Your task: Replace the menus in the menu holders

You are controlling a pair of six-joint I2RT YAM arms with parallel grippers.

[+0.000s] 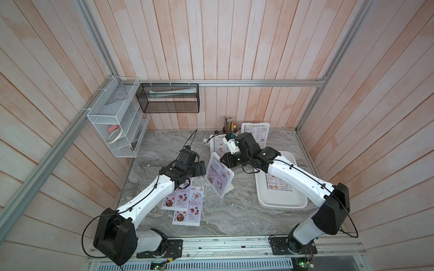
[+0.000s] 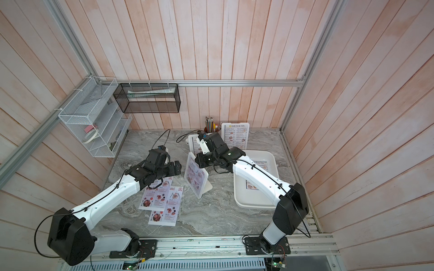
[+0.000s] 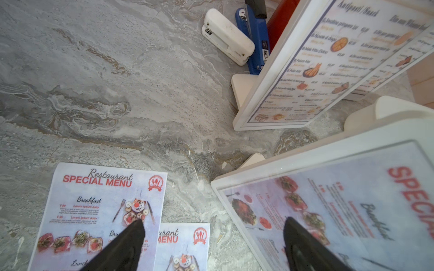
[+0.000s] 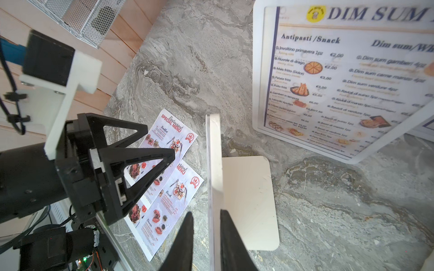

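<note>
A menu holder [image 1: 218, 176] with a purple special menu stands mid-table, facing left. My right gripper is at its upper edge, fingers either side of the white panel, not visibly closed fully. My left gripper hangs open above two loose menu sheets [image 3: 97, 198], left of the holder, nothing between its fingers. Two holders with dim sum menus [image 4: 343, 76] stand behind.
A white tray [image 1: 282, 201] with a sheet lies on the right. Staplers [image 3: 226, 36] and a pen cup stand at the back. Wire baskets [image 1: 167, 99] hang on the walls.
</note>
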